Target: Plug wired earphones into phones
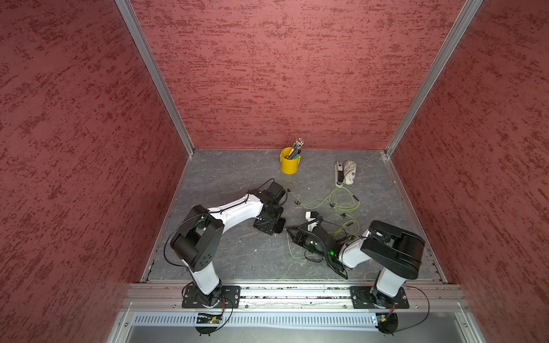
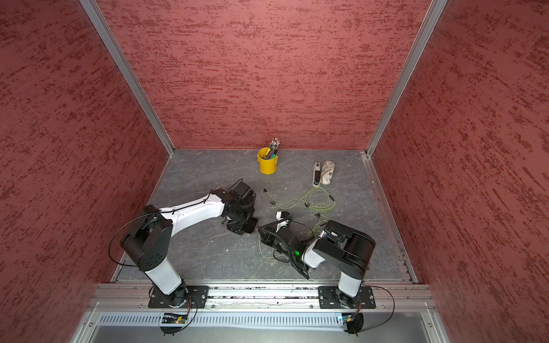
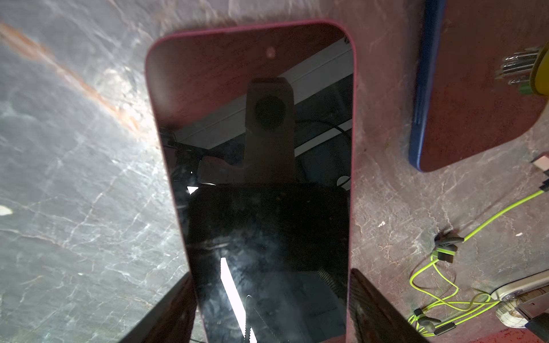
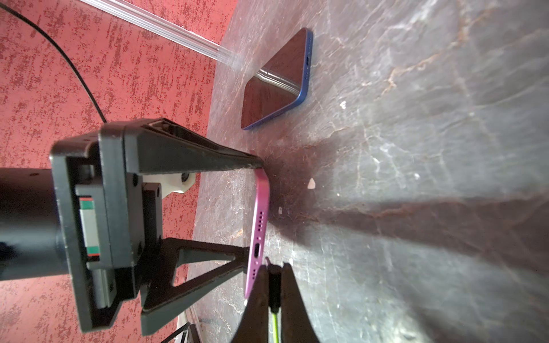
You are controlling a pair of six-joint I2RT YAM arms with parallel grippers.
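Observation:
A pink-framed phone [image 3: 268,228] is gripped across its sides by my left gripper, shut on it. In the right wrist view its pink edge [image 4: 260,211] with the port faces my right gripper, which is shut on a black earphone plug on a green cable [image 4: 275,325]. The plug is at or very close to that edge; whether it sits in the port I cannot tell. A blue phone [image 4: 277,80] lies on the table nearby. Green earphones [image 1: 343,203] lie coiled at the right.
A yellow cup [image 1: 289,163] of pens stands at the back. A grey device [image 1: 339,173] and a patterned pouch [image 1: 349,173] lie at the back right. The table [image 1: 223,171] is clear at the back left.

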